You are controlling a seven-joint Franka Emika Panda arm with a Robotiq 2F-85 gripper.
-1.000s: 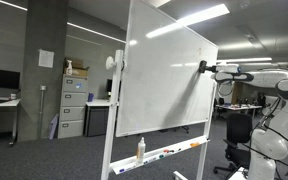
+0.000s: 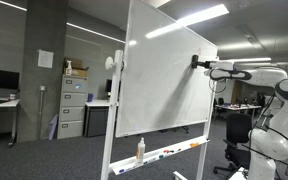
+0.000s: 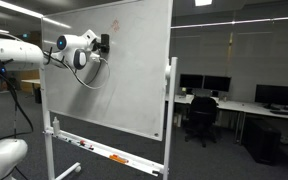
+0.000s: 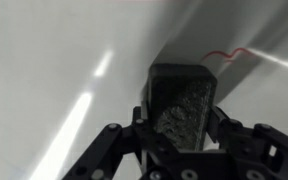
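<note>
A black eraser [image 4: 181, 100] sits between the fingers of my gripper, which is shut on it. In exterior view 1 the eraser [image 2: 195, 61] is at the upper right of the whiteboard [image 2: 164, 75], seemingly against its surface. Exterior view 2 has the gripper [image 3: 100, 44] high on the whiteboard [image 3: 124, 80], with the dark eraser [image 3: 105, 43] at its end. Just beyond the eraser in the wrist view runs a thin red marker line [image 4: 229, 54]. A faint reddish mark [image 3: 115, 25] shows above the gripper in exterior view 2.
Below the board, a tray [image 3: 104, 150] carries several markers, an orange item [image 3: 118, 158] and a spray bottle [image 2: 140, 150]. Office chairs [image 3: 201, 117] and desks with monitors stand around. Most of the board's face is unobstructed.
In exterior view 1 the gripper and eraser have moved up and slightly left across the upper right of the board. The tray items stay where they were.
</note>
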